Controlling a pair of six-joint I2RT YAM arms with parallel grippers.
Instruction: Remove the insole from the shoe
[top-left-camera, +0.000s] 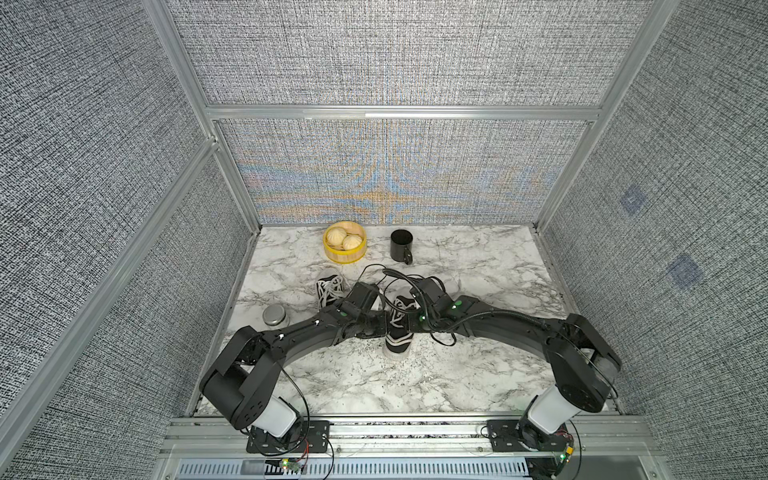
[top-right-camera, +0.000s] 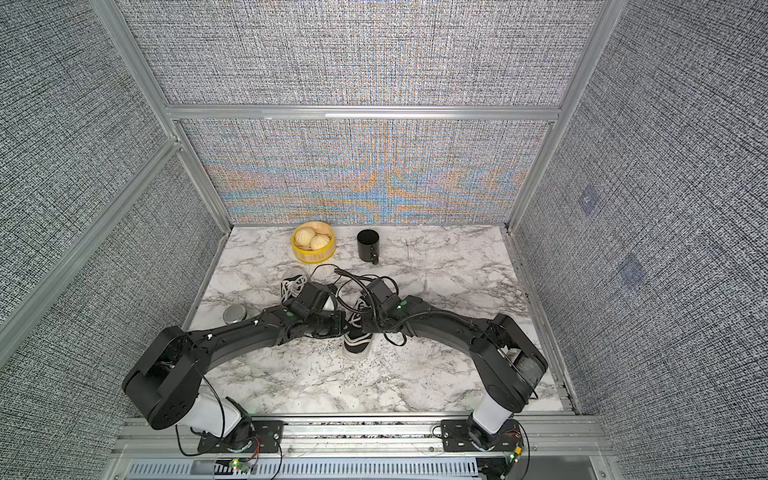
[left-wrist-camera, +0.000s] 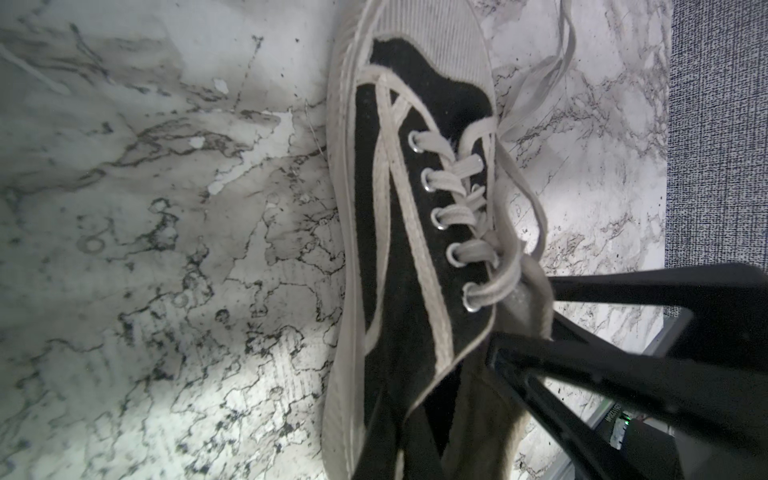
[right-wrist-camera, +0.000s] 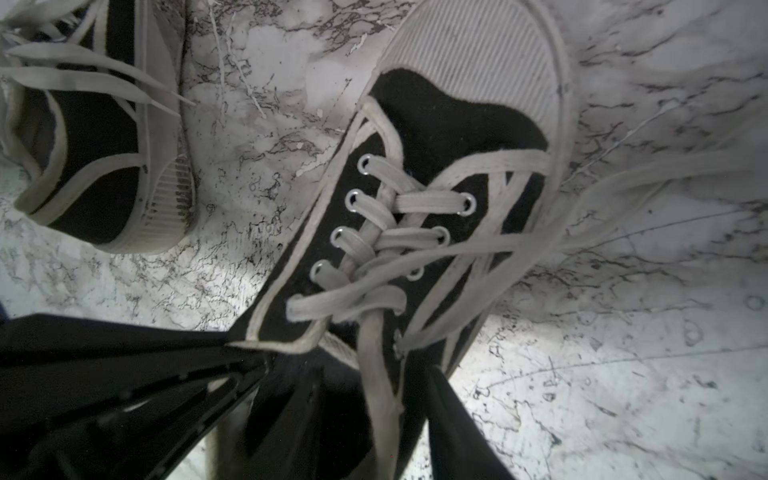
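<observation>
A black sneaker (right-wrist-camera: 448, 112) with white laces and a ribbed toe lies sole-down, toe away from the robot, at the table's middle. Its insole cannot be made out; arms and fingers cover much of the opening. My left gripper is shut at the left side of the collar, with the pale-edged trim seen between its fingers. Over the tongue and opening, my right gripper stands part open. A loose lace and dark cloth show between its fingers, not clamped. Both grippers are close together at the shoe.
A second sneaker (right-wrist-camera: 88, 160) lies to the left. Farther back are a yellow steamer basket (top-left-camera: 345, 243) with buns and a black mug (top-left-camera: 401, 245). A round metal tin (top-left-camera: 274, 314) sits at left. The table's front and right are clear.
</observation>
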